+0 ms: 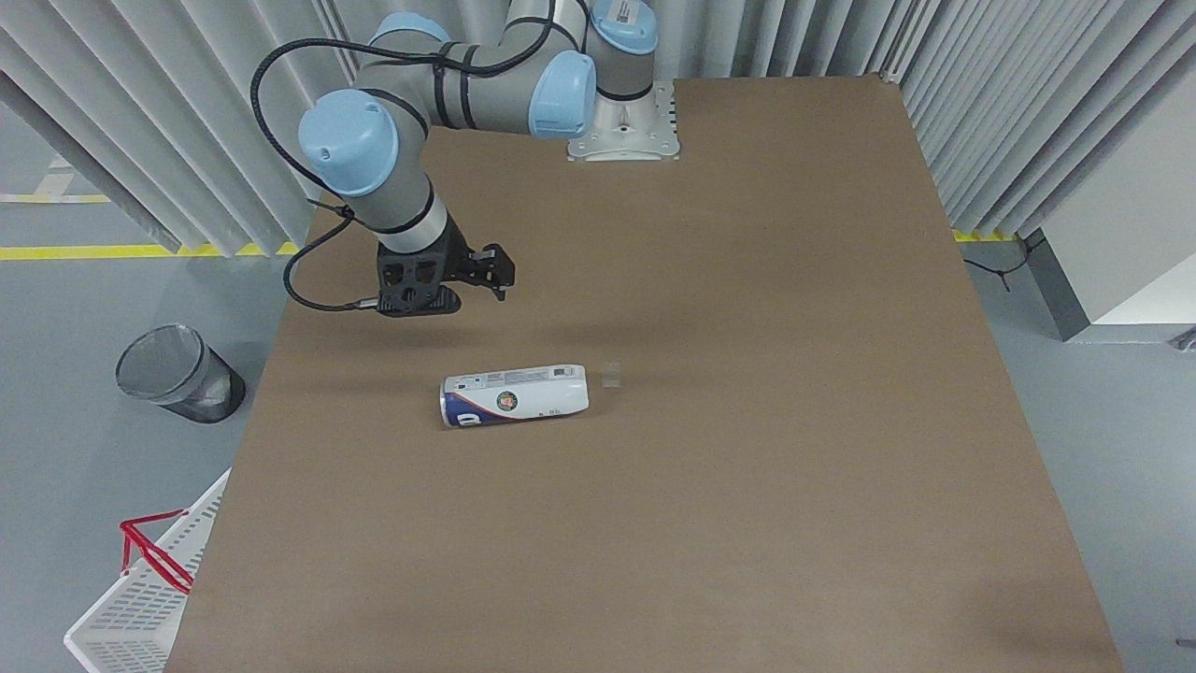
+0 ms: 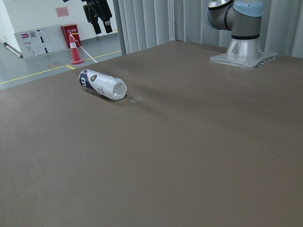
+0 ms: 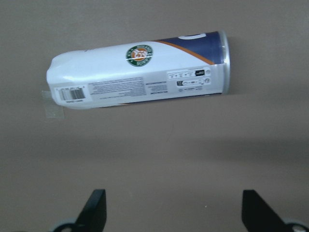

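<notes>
A white and navy cylindrical can lies on its side on the brown table; in the left view its near end looks clear. My black gripper hangs above the table, behind the can and a little to its left in the front view, apart from it. In the wrist view the can is across the upper half, and the two fingertips sit wide apart at the bottom, open with nothing between them.
A small clear tape patch is beside the can's right end. Off the table's left side on the floor are a dark bin and a white basket with red handles. The rest of the table is clear.
</notes>
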